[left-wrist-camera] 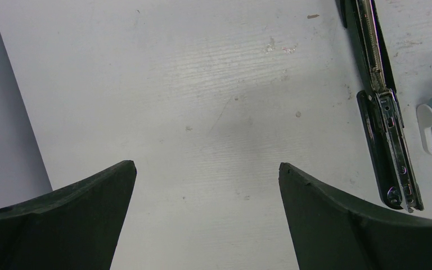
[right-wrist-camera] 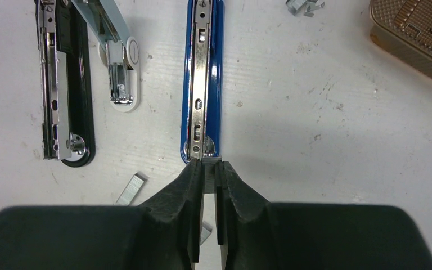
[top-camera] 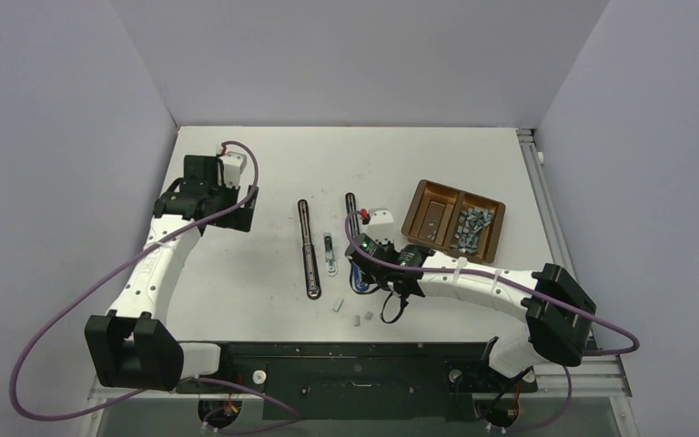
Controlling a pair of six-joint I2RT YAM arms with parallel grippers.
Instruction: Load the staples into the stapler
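In the right wrist view my right gripper is shut on a grey staple strip (right-wrist-camera: 210, 175), just at the near end of the blue stapler (right-wrist-camera: 216, 84), whose metal channel shows from above. A black stapler (right-wrist-camera: 81, 84) lies open to its left, with a small white-and-pale-blue stapler (right-wrist-camera: 132, 84) between them. Loose staple strips (right-wrist-camera: 130, 189) lie on the table nearby. My left gripper is open over bare table, left of the black stapler (left-wrist-camera: 381, 73) in the left wrist view.
A brown two-compartment tray (top-camera: 432, 210) at the right holds many staple pieces in its right compartment. A few loose pieces (right-wrist-camera: 297, 7) lie near it. The table's back and left middle are clear, with walls on both sides.
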